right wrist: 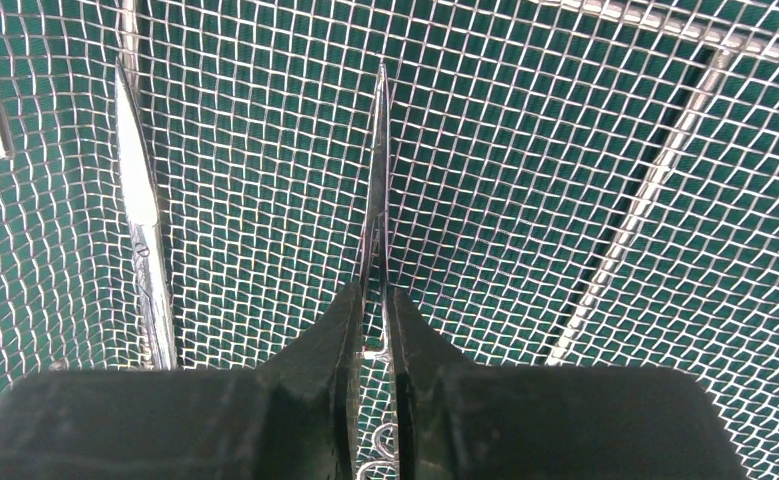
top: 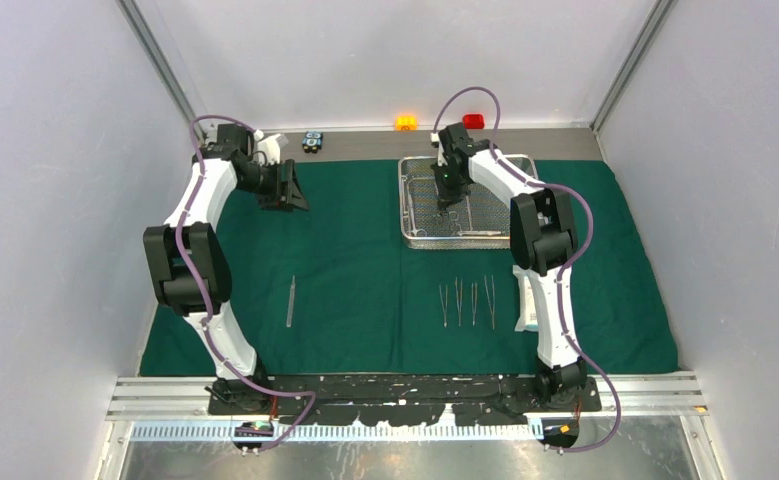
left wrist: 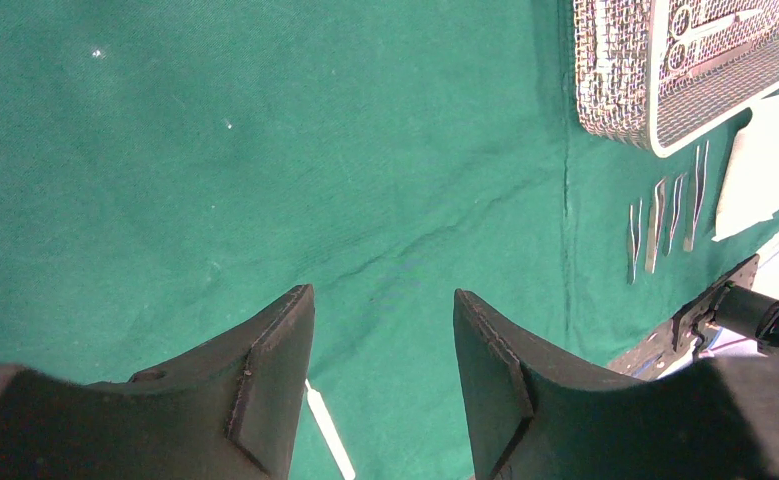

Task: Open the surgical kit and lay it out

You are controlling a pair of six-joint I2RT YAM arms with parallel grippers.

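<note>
My right gripper is down inside the wire basket (top: 468, 243), its fingertips close together around a slim scissor-like steel instrument (right wrist: 379, 150); whether they grip it is unclear. A second steel instrument lies to its left, and ringed handles show in the left wrist view. My left gripper hangs open and empty above the cloth's left half. Below it lies a single slim instrument (top: 291, 300). Several tweezers (top: 459, 300) lie in a row in front of the basket.
A white packet (left wrist: 765, 160) lies right of the tweezers, partly under the right arm. Small yellow (top: 406, 123), red (top: 473, 121) and dark blue (top: 313, 141) objects stand along the back. The middle-left cloth (top: 355, 270) is clear.
</note>
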